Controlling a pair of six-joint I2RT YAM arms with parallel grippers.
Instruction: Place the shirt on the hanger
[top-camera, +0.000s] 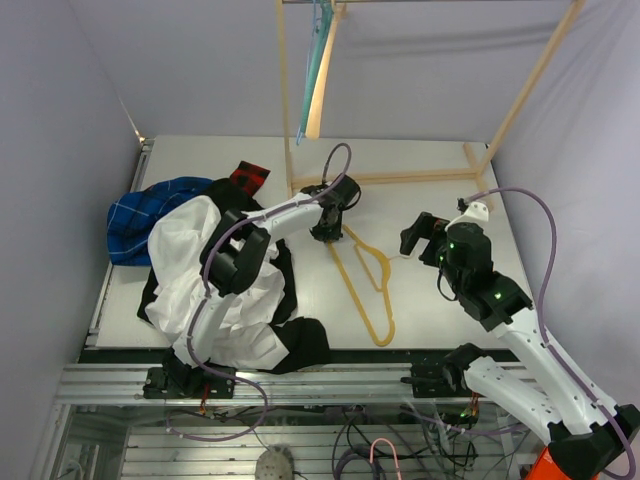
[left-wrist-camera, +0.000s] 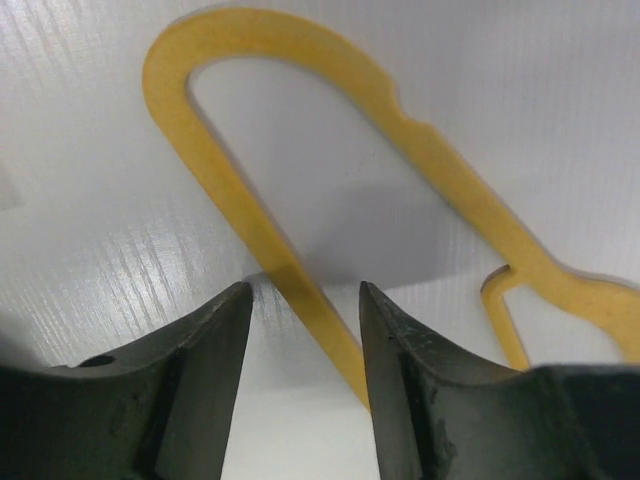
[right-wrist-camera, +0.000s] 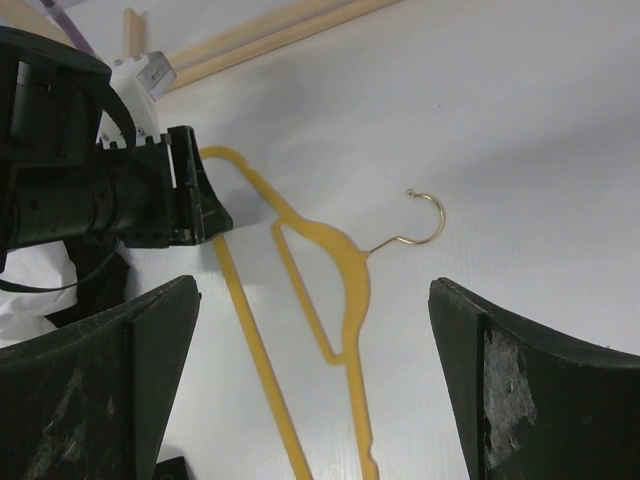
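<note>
A yellow hanger (top-camera: 387, 300) lies flat on the white table, its wire hook (right-wrist-camera: 437, 222) pointing right. Over its far end is my left gripper, part open, with one finger (left-wrist-camera: 215, 350) on each side of the hanger's straight bar (left-wrist-camera: 278, 265); a gap shows between bar and fingers. My right gripper stands open above the table, right of the hanger, with nothing between its fingers. At the left a white garment (top-camera: 185, 250) lies crumpled on black cloth (top-camera: 305, 342); which piece is the shirt, I cannot tell.
Blue plaid cloth (top-camera: 150, 215) and a red-black plaid piece (top-camera: 249, 177) lie at the back left. A wooden rack (top-camera: 410, 177) stands along the back, with a teal hanger (top-camera: 318, 75) and a wooden one above. Right of the hanger the table is clear.
</note>
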